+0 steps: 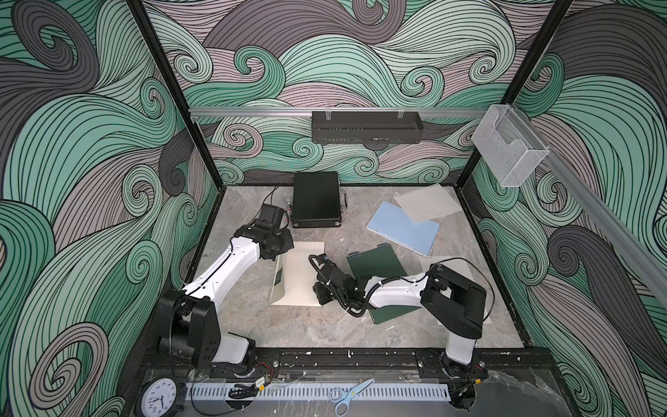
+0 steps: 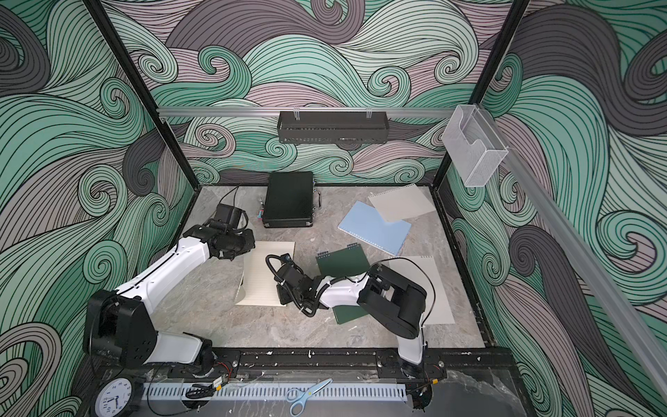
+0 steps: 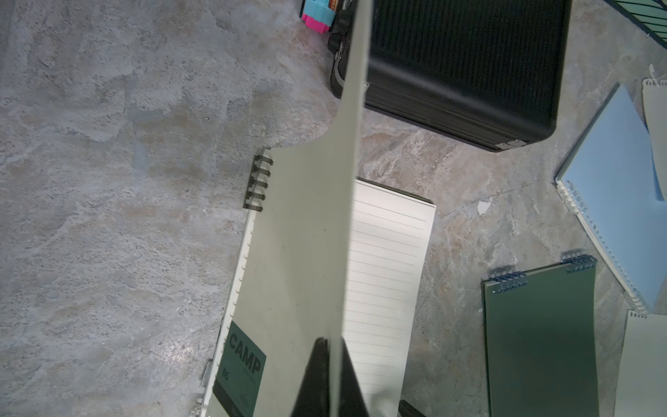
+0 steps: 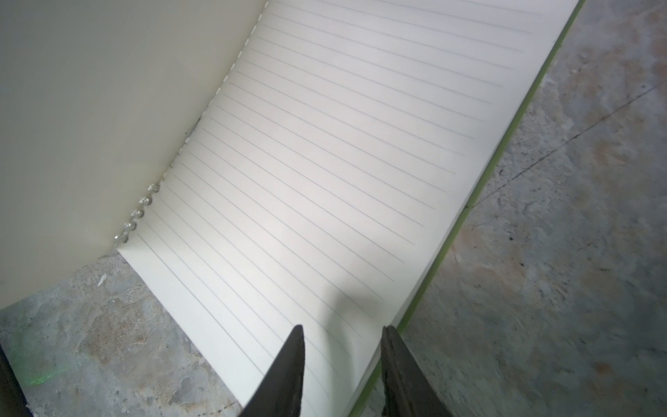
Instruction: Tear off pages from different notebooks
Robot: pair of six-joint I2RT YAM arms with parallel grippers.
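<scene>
The spiral notebook lies open on the table, its lined page (image 4: 312, 160) facing up. Its grey-green cover (image 3: 298, 229), labelled CAMP, is lifted and bent upright along the coil side. My left gripper is shut on that cover's free edge, which runs up between the fingers. At the opposite long edge of the notebook stands my right gripper, its fingers apart, one over the page and the other by the outer edge. Whether those fingers touch paper cannot be told. In the top left view the right gripper hides the notebook's lower right corner.
A dark green notebook (image 1: 375, 260) lies partly under the right arm. Further right are a blue notebook (image 1: 403, 226), a pale spiral notebook (image 1: 434, 201) and another pale one (image 2: 437, 292). A black case (image 1: 316, 198) stands behind. Bare table lies in front of the open notebook.
</scene>
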